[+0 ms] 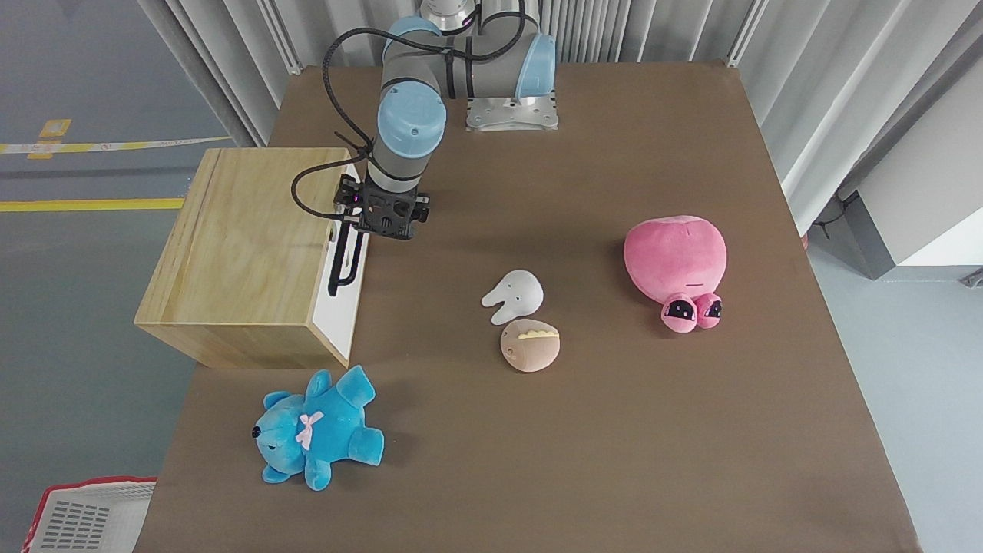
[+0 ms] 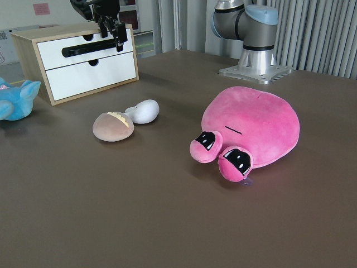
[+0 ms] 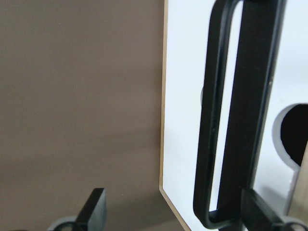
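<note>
My gripper (image 1: 382, 216) hangs at the top of a wooden two-drawer cabinet (image 1: 230, 249), beside the black handle (image 3: 207, 144) on the white upper drawer front (image 2: 56, 53). In the wrist view its two fingertips stand wide apart at the bottom, open, one over the brown table side and one at the handle and drawer front. Both drawers look closed in the left view.
On the table (image 1: 645, 442) lie a blue bear (image 1: 327, 428), a white plush (image 1: 521, 293), a beige plush (image 1: 530, 350) and a large pink plush (image 1: 675, 253). A red-rimmed basket (image 1: 92, 516) stands beside the table. The table's front right is clear.
</note>
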